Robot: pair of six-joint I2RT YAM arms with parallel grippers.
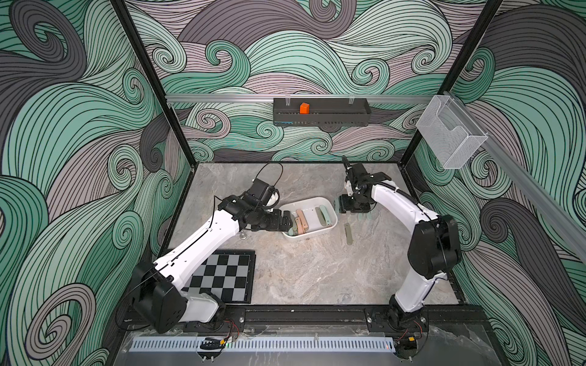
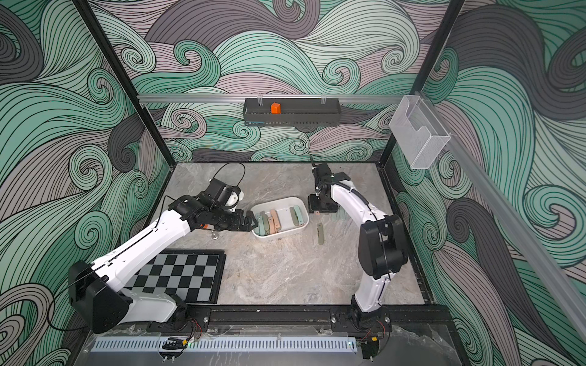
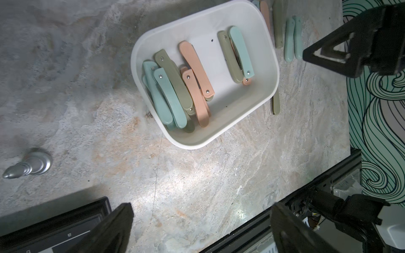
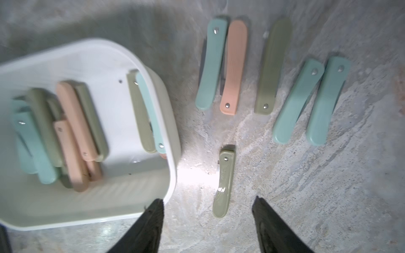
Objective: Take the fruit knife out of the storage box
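Observation:
The white storage box [image 3: 202,141] holds folded fruit knives in mint, olive and pink, such as a pink knife [image 3: 195,67] and a mint knife [image 3: 240,50]. Right of the box a single olive knife [image 4: 224,181] lies on the table, below a row of several more knives [image 4: 270,67]. My left gripper is open above the left side of the box, nothing between its fingers. My right gripper hangs over the table right of the box, fingers apart and empty.
A checkerboard [image 1: 219,277] lies at the front left, with a small metal piece [image 3: 33,162] behind it. A dark shelf [image 1: 323,113] with an orange cube and a mesh holder [image 1: 448,140] hang above the table. The front middle is clear.

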